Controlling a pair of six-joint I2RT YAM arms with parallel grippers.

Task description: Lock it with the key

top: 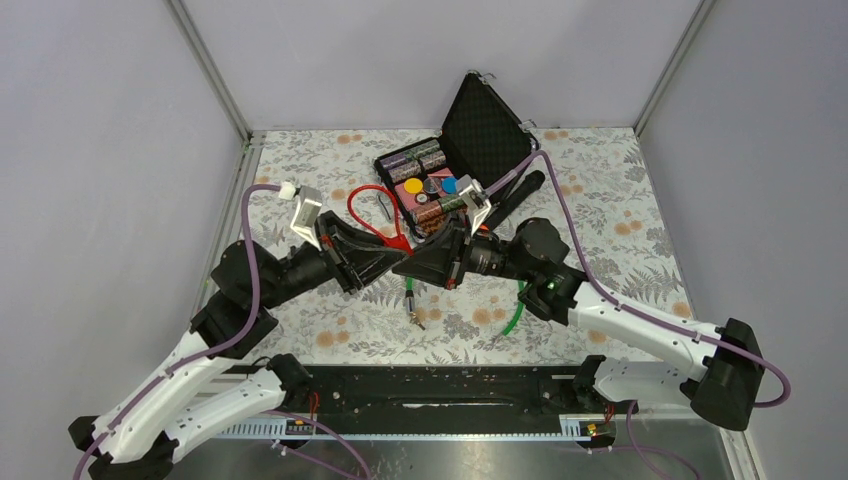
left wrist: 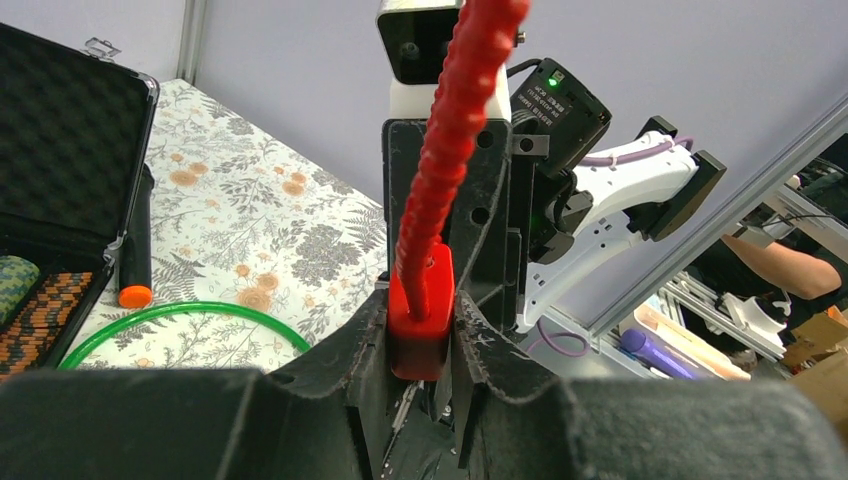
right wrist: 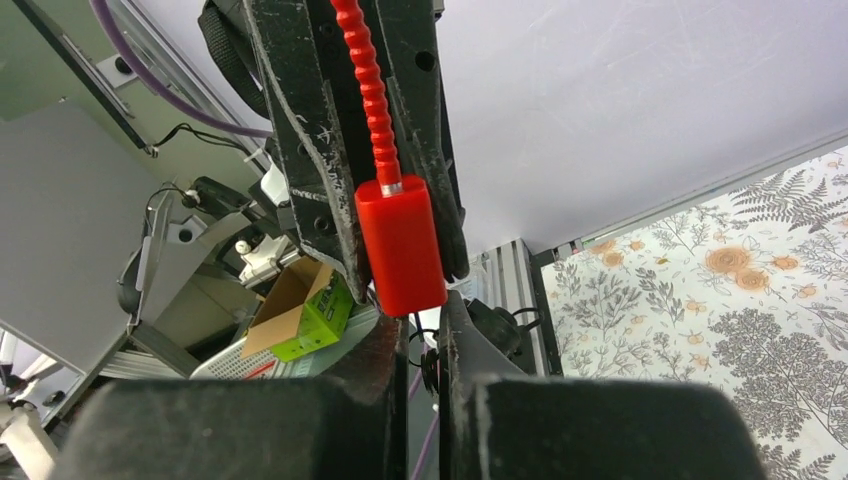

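Note:
The red cable lock's body point(right wrist: 402, 245) is pinched between the fingers of my left gripper. Its ribbed red cable point(top: 352, 197) arches up and away toward the case. Right at the lower end of the lock body, my right gripper has closed to a narrow gap. The key it is shut on, at the keyhole end, is mostly hidden by the fingers. Seen from above, the two grippers meet tip to tip over the table, and the lock shows just behind them.
An open black case point(top: 490, 128) with colored rolls and discs stands behind the grippers. A green cable lock point(top: 513, 318) lies on the patterned mat below them, its metal end point(top: 411, 305) toward the front. A black cylinder point(left wrist: 135, 240) rests beside the case. The mat's right side is clear.

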